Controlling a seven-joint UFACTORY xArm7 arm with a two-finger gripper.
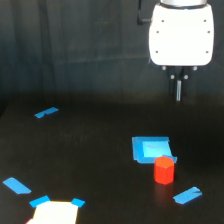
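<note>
A small red block [164, 170] stands upright on the black table, right of the middle and toward the front. Just behind it lies a flat blue square [137, 149] with a lighter blue patch [155, 149] on it; the block overlaps the square's front right corner in the view. High above and behind them, at the upper right, hangs my gripper [179, 97] under the white arm housing [181, 38]. Its narrow metal fingers point straight down, seen edge-on, so the gap between them does not show. It is well clear of the block.
Blue tape strips mark the table at the right [187, 195], left [17, 186] and back left. A bright, pale object [55, 213] is cut off by the bottom edge at the left. Bare table fills the middle; a dark curtain [80, 50] hangs behind.
</note>
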